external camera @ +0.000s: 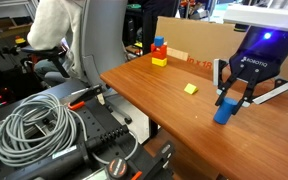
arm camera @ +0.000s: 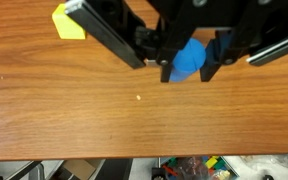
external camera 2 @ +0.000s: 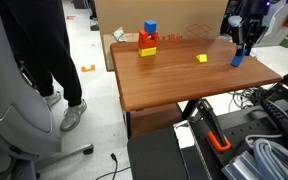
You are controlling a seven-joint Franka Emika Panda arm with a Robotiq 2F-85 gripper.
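Note:
A blue block [external camera: 225, 111] is pinched between the fingers of my gripper [external camera: 232, 97], which is shut on it. In exterior view 1 it is at or just above the wooden table [external camera: 189, 119], on the right side; whether it touches the surface I cannot tell. Exterior view 2 has the blue block [external camera 2: 237, 58] near the table's right end. From the wrist, the block [arm camera: 189, 60] shows between the dark fingers, partly hidden by them.
Behind and left of the gripper lies a small yellow block [external camera: 191, 89], alone on the table. A stack [external camera: 159, 51] of blue, red and yellow blocks stands at the far left. Free wood stretches across the table's middle and front.

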